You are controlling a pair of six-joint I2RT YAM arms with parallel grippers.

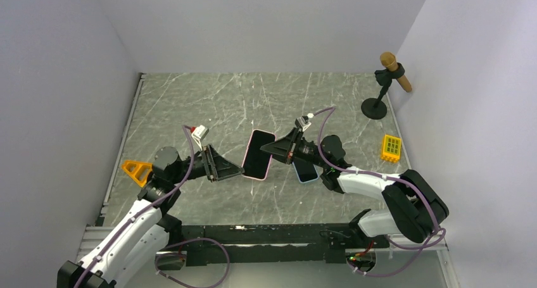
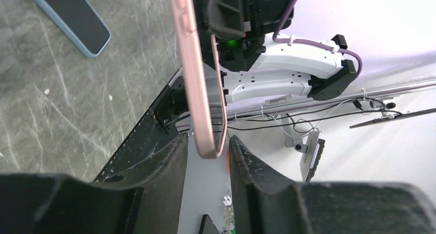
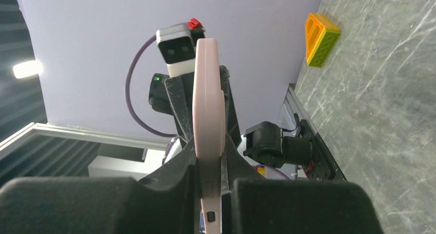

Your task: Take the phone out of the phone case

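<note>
A pink-edged phone with a dark screen hangs over the table, my right gripper shut on its edge. In the right wrist view its pink side runs between the fingers. My left gripper is just left of it. In the left wrist view the left fingertips sit either side of the phone's lower end, partly open; whether they touch it I cannot tell. A thin pink strip runs beside the thicker body there. A second phone, blue-edged, lies on the table under the right arm.
The marble table is mostly clear at the back. A microphone on a stand is at the back right, a yellow block at the right edge, and an orange-yellow piece at the left edge.
</note>
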